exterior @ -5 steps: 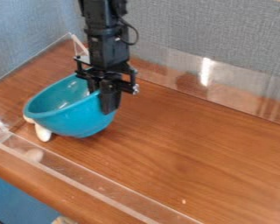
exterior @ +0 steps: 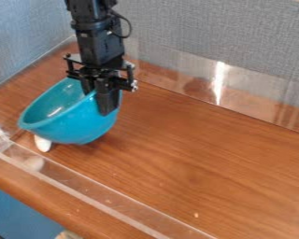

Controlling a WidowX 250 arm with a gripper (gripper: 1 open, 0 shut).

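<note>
A turquoise bowl (exterior: pixel 64 121) sits tilted at the left side of the wooden surface, with a small white object (exterior: pixel 42 143) partly hidden beneath its lower left. My black gripper (exterior: pixel 105 91) comes down from the top over the bowl's right rim, its fingers at that rim. Whether the fingers are closed on the rim is hard to make out.
The wooden table (exterior: pixel 202 168) is bare across the middle and right. Clear plastic walls (exterior: pixel 220 84) edge it at the back and along the lower left, with grey padded panels behind.
My gripper and the bowl have moved together a short way to the left over the last second.
</note>
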